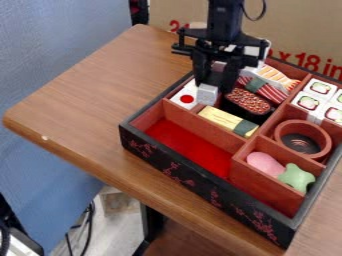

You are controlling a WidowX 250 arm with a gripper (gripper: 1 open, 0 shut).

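My gripper [211,80] hangs over the back-left part of a black bento box [198,172] with red dividers, beside a white block with a red dot [186,98]. Pale grey pieces show at its fingertips; whether it holds anything is unclear. The box holds a yellow piece [222,119], a speckled round piece [249,101], striped pieces [277,87], white rolls [315,99], a dark ring piece [301,141], a pink oval [265,163] and a green piece [295,177]. The front-left compartment is empty red.
The wooden table [94,110] is clear left of the box. A cardboard box [301,30] stands behind. A blue padded surface [40,180] lies beyond the table's left edge.
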